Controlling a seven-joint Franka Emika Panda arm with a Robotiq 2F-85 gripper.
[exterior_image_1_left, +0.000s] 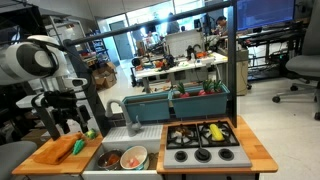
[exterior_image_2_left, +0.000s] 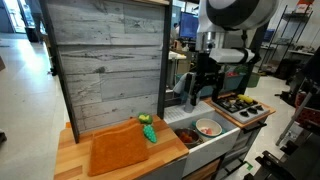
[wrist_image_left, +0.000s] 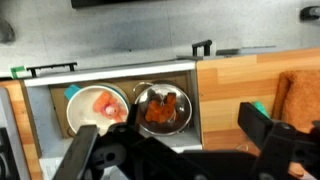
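My gripper is open, and no object shows between its fingers. In the wrist view it hangs over a white sink. In the sink stand a metal pot (wrist_image_left: 145, 118) with orange-red pieces and a white bowl (wrist_image_left: 76, 112) holding something pinkish. An orange cloth (exterior_image_2_left: 118, 147) lies flat on the wooden counter (exterior_image_2_left: 165, 145). Near the cloth is a green object (exterior_image_2_left: 149, 133). From the first exterior view, the gripper (exterior_image_1_left: 62, 115) appears above the cloth side of the counter.
A stove (exterior_image_1_left: 203, 157) with pans and a yellow item stands to the sink's right. Behind it are a blue rack (exterior_image_1_left: 150, 108) and a sink faucet (exterior_image_1_left: 130, 118). A dark post (exterior_image_1_left: 88, 95) rises near the arm. Some wooden counter beside the cloth is bare.
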